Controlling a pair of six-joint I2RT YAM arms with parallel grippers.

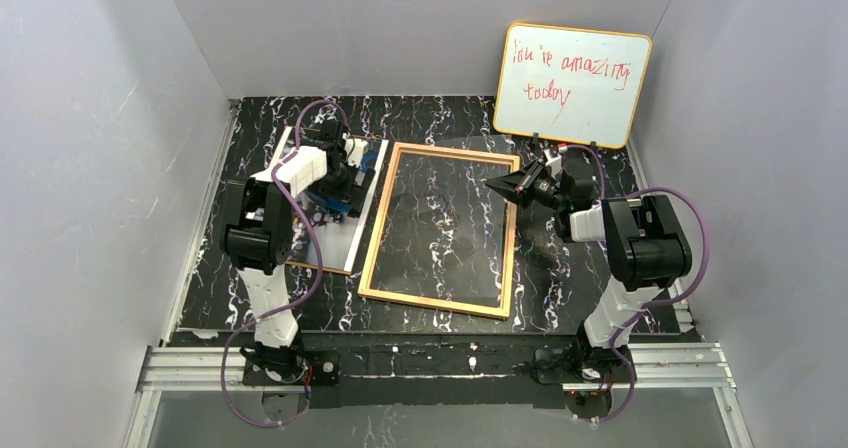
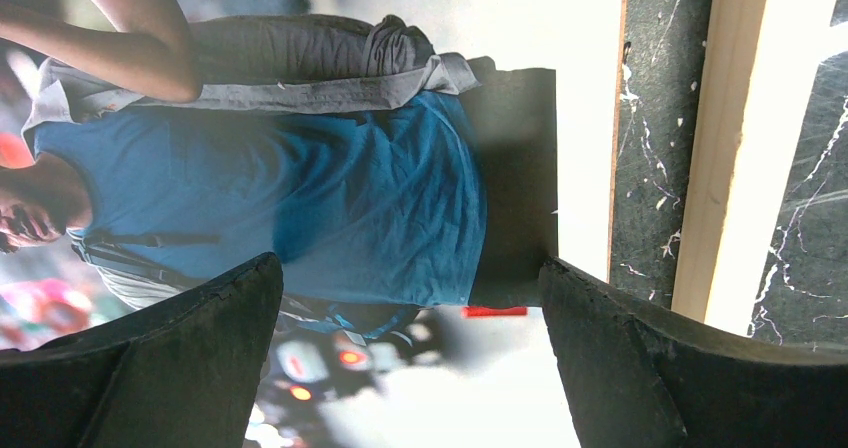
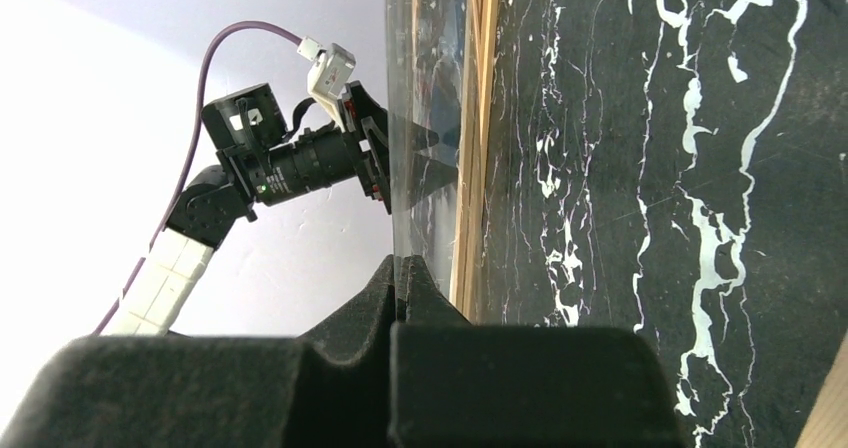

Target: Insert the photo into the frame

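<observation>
The photo (image 1: pixel 345 230), showing a person in a blue shirt, lies on the table at the left. My left gripper hovers over it, open, its fingers well apart with nothing gripped. Beside the photo is the wooden frame (image 1: pixel 433 305), flat on the dark marbled table. At the frame's right side, my right gripper (image 1: pixel 492 185) is shut on a clear sheet (image 3: pixel 425 98). That sheet shows edge-on in the right wrist view, rising from between the fingertips; its outline is hard to make out from the top.
A whiteboard (image 1: pixel 575 86) with red writing stands at the back right. Only a narrow strip of table separates photo and frame. Grey walls enclose the left, back and right. Bare table (image 1: pixel 565 288) shows at the front right.
</observation>
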